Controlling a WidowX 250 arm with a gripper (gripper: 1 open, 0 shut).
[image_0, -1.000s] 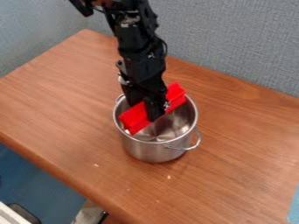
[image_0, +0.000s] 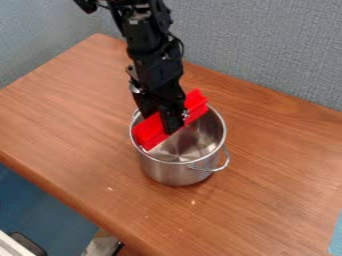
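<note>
A steel pot (image_0: 181, 170) with wire handles stands on the wooden table. A red bar-shaped object (image_0: 150, 134) lies slanted across the pot's mouth, partly inside it, running from lower left to upper right. My black gripper (image_0: 173, 118) reaches down into the pot over the middle of the red object, which it partly covers. Whether its fingers are open or shut on the object cannot be made out.
The wooden table (image_0: 67, 120) is clear around the pot on all sides. A grey padded wall (image_0: 261, 50) runs behind it. At the lower left, past the table edge, are a blue floor and a pale object (image_0: 11, 248).
My gripper and arm have shifted slightly to the left and up, and the red object's upper end sits a little higher. The pot has not moved.
</note>
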